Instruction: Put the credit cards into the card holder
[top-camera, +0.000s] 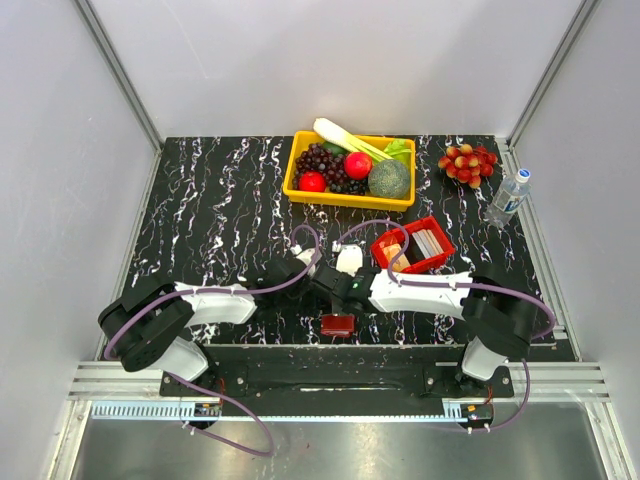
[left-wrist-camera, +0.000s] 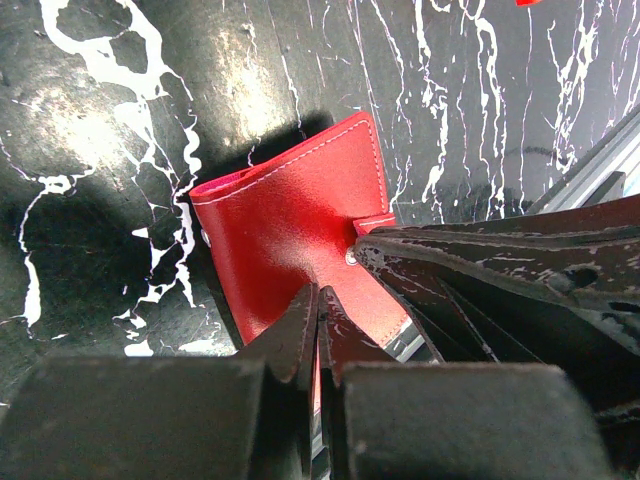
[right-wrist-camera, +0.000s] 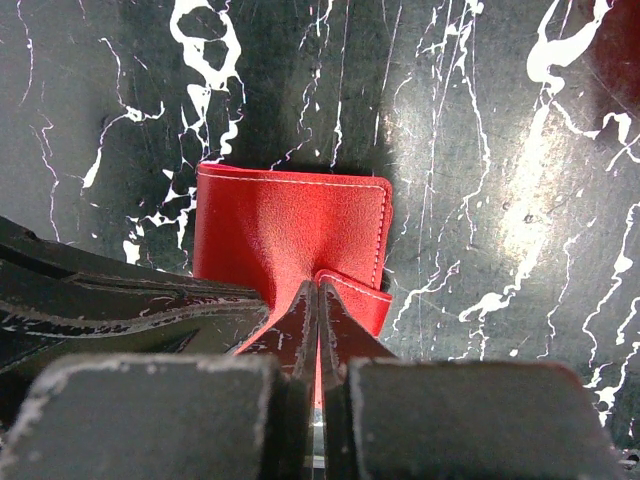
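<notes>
The card holder (top-camera: 338, 325) is a red leather wallet with pale stitching and a snap strap, lying near the table's front edge. In the left wrist view my left gripper is shut over the card holder (left-wrist-camera: 285, 225), nothing showing between its fingers. The right gripper's dark tip reaches the snap strap (left-wrist-camera: 375, 222) there. Over that strap (right-wrist-camera: 355, 290) in the right wrist view, my right gripper is shut, also with nothing visible between its fingers. The left gripper's tip rests at or just above the leather beside it. No credit card can be made out in the holder.
A red basket (top-camera: 447, 258) with pale flat items and an orange packet stands behind the right arm. Farther back are a yellow crate (top-camera: 350, 199) of produce, a grape bunch (top-camera: 467, 164) and a water bottle (top-camera: 508, 198). The table's left rear is clear.
</notes>
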